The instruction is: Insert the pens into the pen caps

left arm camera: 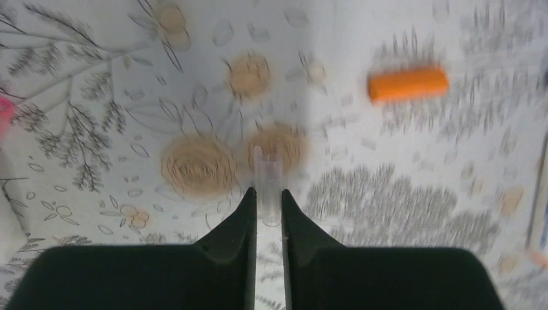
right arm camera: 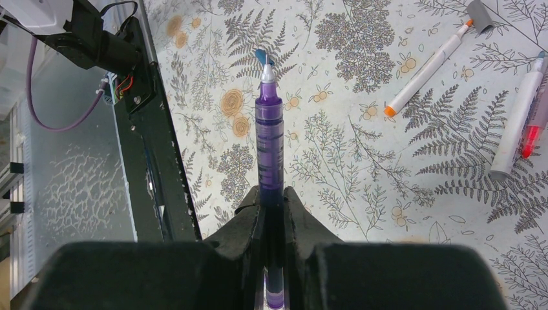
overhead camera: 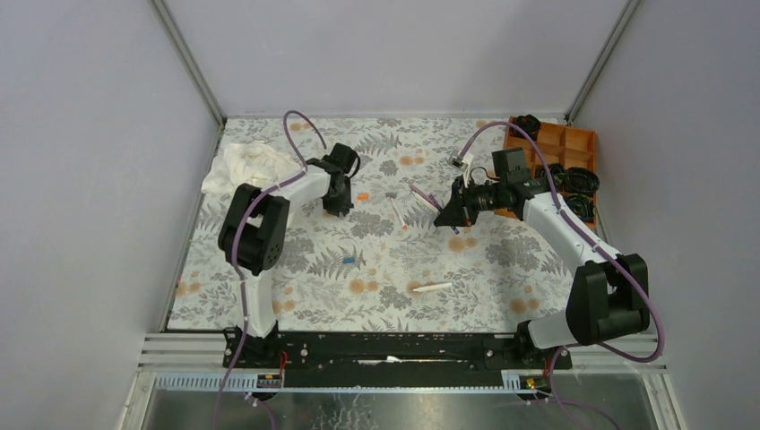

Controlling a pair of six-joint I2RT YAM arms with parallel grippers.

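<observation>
In the left wrist view my left gripper is shut on a small clear cap (left arm camera: pixel 269 177), which stands between its fingertips with its open end outward. My right gripper is shut on a purple pen (right arm camera: pixel 269 142), its tip pointing away from the fingers. Cap and pen are well apart. An orange cap (overhead camera: pixel 363 196) lies near the left gripper, a blue cap (overhead camera: pixel 349 260) farther forward. A white pen with an orange tip (right arm camera: pixel 426 71) lies by a grey cap (right arm camera: pixel 479 16). Another white pen (right arm camera: pixel 519 123) lies beside a pinkish-red one (right arm camera: pixel 534 126).
A further white pen (overhead camera: pixel 432 288) lies towards the front. White cloth (overhead camera: pixel 246 170) is bunched at the back left. A wooden organizer (overhead camera: pixel 581 148) with dark coils stands at the back right. Much of the front of the patterned table is clear.
</observation>
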